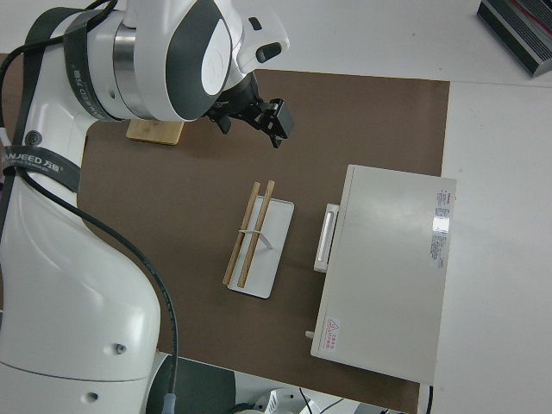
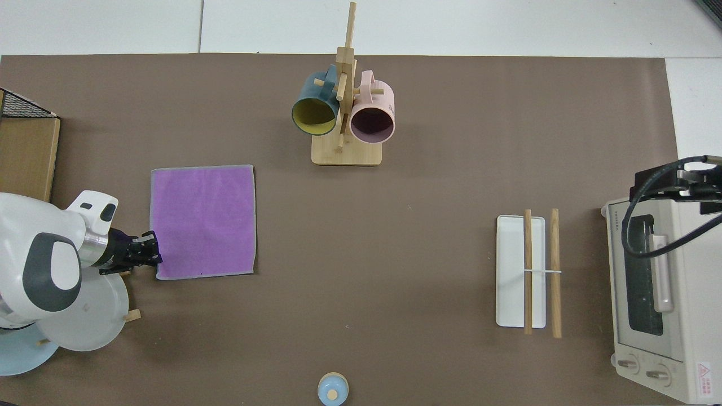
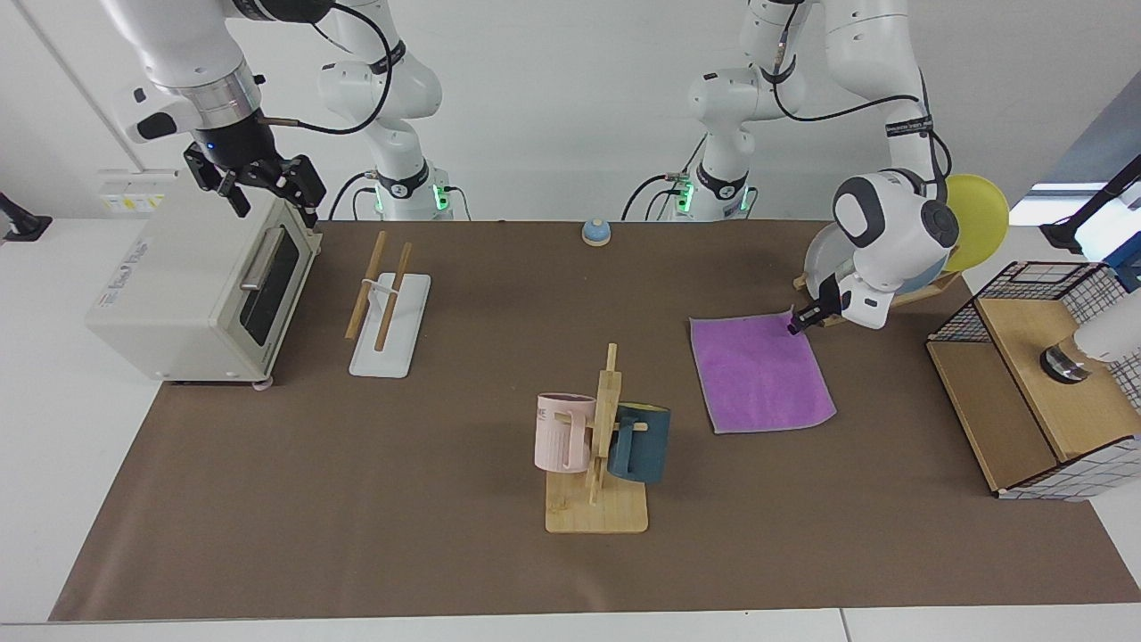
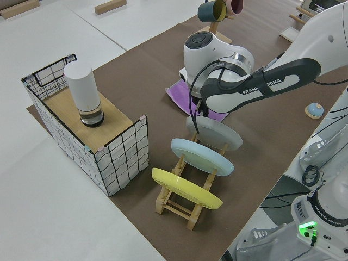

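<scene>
My left gripper [image 2: 139,254] hangs over the lower left corner of the purple cloth [image 2: 201,220], in front of the dish rack holding a grey plate [image 2: 88,311], a pale blue plate [image 4: 202,156] and a yellow plate [image 4: 186,188]; whether its fingers are open or shut is unclear. My right gripper [image 3: 255,184] hangs above the mat, near the back left corner of the white toaster oven [image 3: 182,305], its fingers open. A wooden tree [image 2: 345,152] holds a teal mug [image 2: 315,101] and a pink mug [image 2: 372,111].
A white board with two wooden rods [image 2: 507,270] lies beside the oven. A wire-sided wooden shelf [image 3: 1005,417] with a white cylinder [image 4: 82,89] stands at the left. A small blue object [image 2: 333,390] sits at the near edge. The middle is clear.
</scene>
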